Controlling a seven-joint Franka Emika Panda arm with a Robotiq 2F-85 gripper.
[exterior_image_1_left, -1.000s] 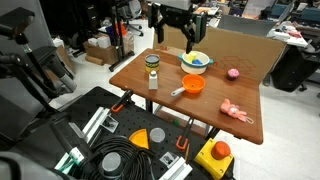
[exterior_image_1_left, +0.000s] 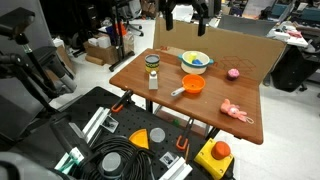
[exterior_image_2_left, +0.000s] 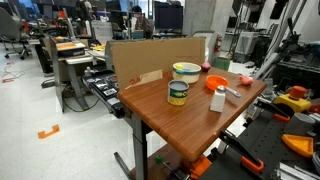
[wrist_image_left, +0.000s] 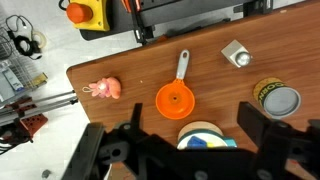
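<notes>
My gripper (exterior_image_1_left: 184, 27) hangs open and empty, high above the wooden table. In the wrist view its dark fingers stand wide apart on either side of an orange bowl (wrist_image_left: 175, 101), well above it. A pale-handled utensil (wrist_image_left: 183, 64) meets the bowl's edge; whether it rests inside is unclear. A white bowl (exterior_image_1_left: 196, 70) with blue and yellow contents sits behind the orange one, partly hidden below my gripper in the wrist view. A small white bottle (exterior_image_1_left: 154, 82) stands upright near a tin can (wrist_image_left: 277, 98). Toward the other side lies a pink toy (exterior_image_1_left: 234, 110).
A small reddish round object (exterior_image_1_left: 233, 73) sits near the table's back. A cardboard panel (exterior_image_2_left: 155, 58) walls the rear edge. A yellow box with a red button (exterior_image_1_left: 214, 157) and cables lie off the front side. Bare wood (exterior_image_1_left: 225, 92) shows right of the bowls.
My gripper has risen over the last second, with a slight shift right, away from the table. It stays open, and the tabletop objects have not visibly moved.
</notes>
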